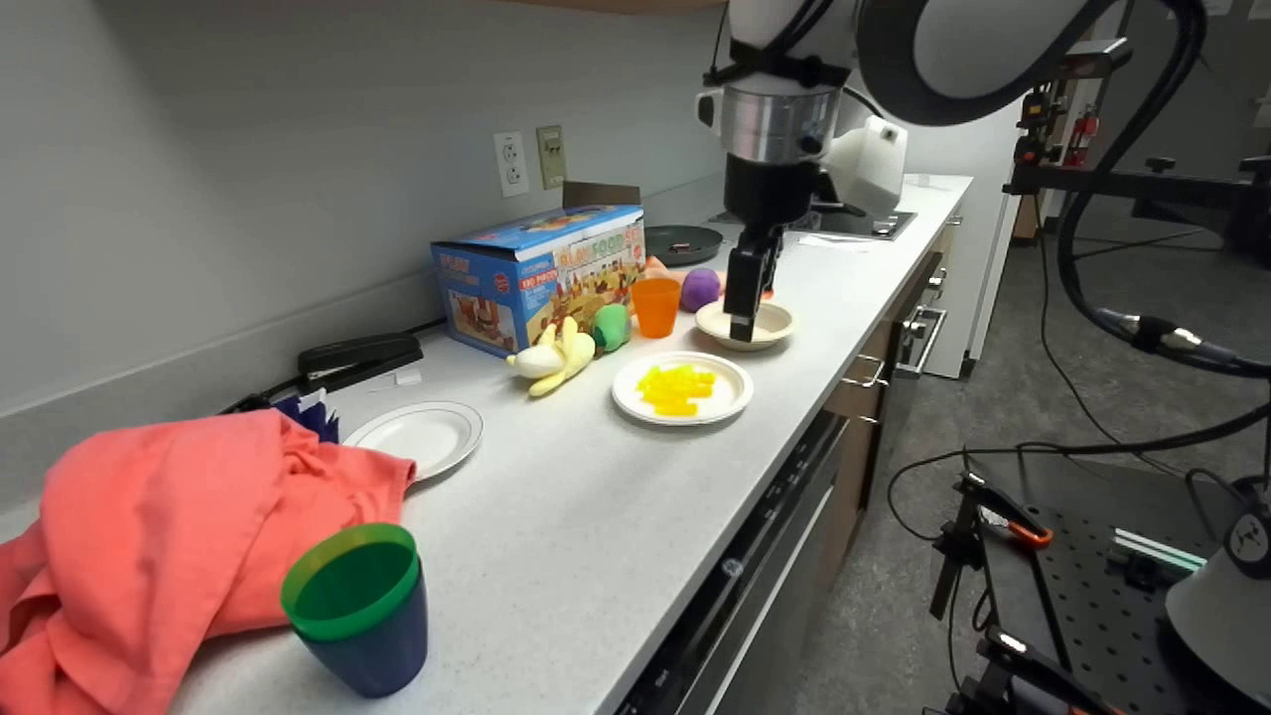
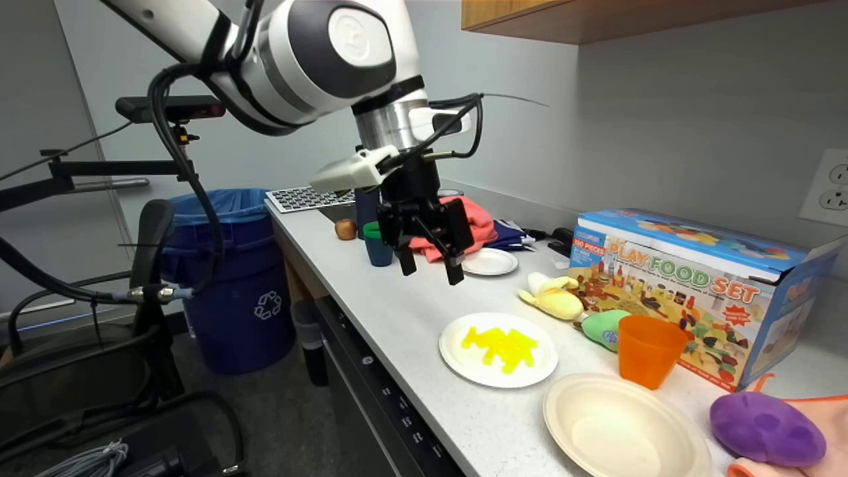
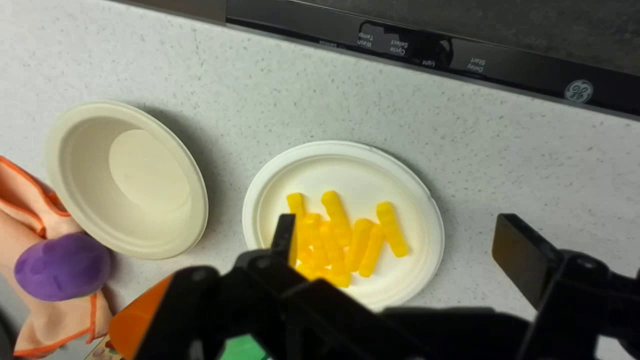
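Note:
Above the counter hangs my gripper [image 2: 431, 270], its two fingers wide apart and nothing between them. Yellow fry-like pieces [image 3: 391, 230] lie heaped on a round white plate [image 3: 423, 198]. In the wrist view one finger [image 3: 283, 234] covers part of the heap from above, while the other finger [image 3: 520, 255] is over bare counter to the plate's right. Beside the plate stands an empty cream bowl [image 3: 153, 174]; exterior view 1 has the gripper partly in front of that bowl.
An orange cup [image 2: 650, 350], a purple toy [image 2: 767, 429], a green toy [image 2: 605, 327] and a pale yellow banana [image 2: 556, 301] sit near the play food box [image 2: 676, 278]. Stacked cups [image 1: 363, 626], a coral cloth [image 1: 214, 512] and another plate [image 1: 435, 435] occupy the other end. Mid-counter is clear.

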